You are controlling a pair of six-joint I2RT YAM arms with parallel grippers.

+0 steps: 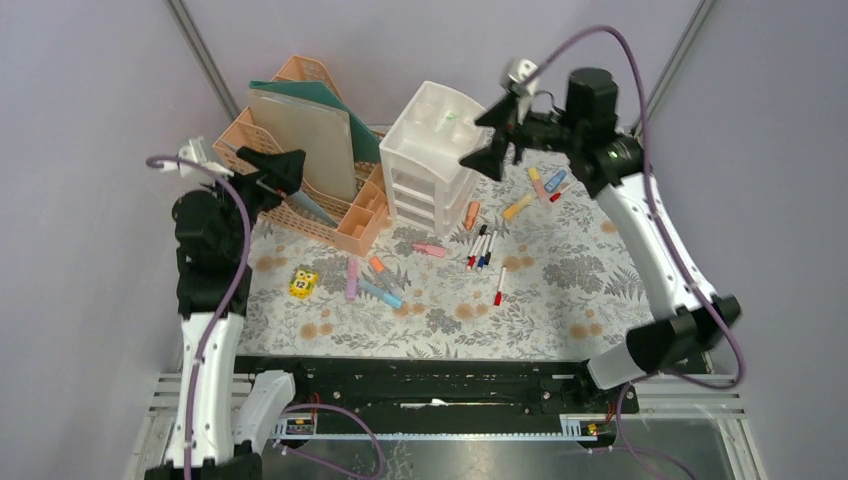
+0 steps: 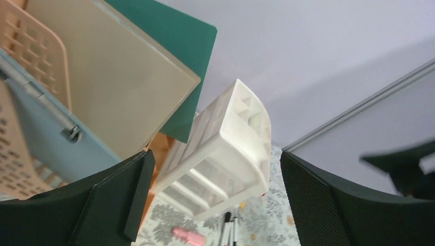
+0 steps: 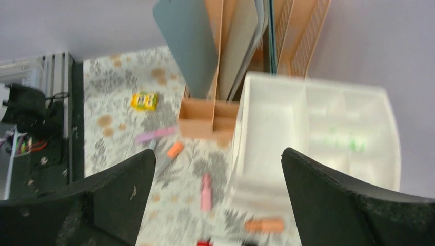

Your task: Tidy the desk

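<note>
A peach file organizer [image 1: 357, 228] holds green, cream and grey-blue folders [image 2: 92, 77]. Beside it stands a white drawer unit [image 1: 422, 170], with a little green inside its top. My left gripper [image 1: 279, 178] is open above the organizer's left part, nothing between its fingers. My right gripper [image 1: 492, 137] is open above the drawer unit's right side, empty. On the desk lie a yellow block [image 1: 303, 283], pink markers [image 1: 430, 249], a blue marker [image 1: 385, 295], orange markers [image 1: 472, 214], several slim pens [image 1: 483, 248] and yellow markers [image 1: 517, 206].
The patterned desk top [image 1: 570, 300] is clear at the right and front. Walls stand at the back and both sides. Several short markers [image 1: 555, 180] lie near the back right, under the right arm.
</note>
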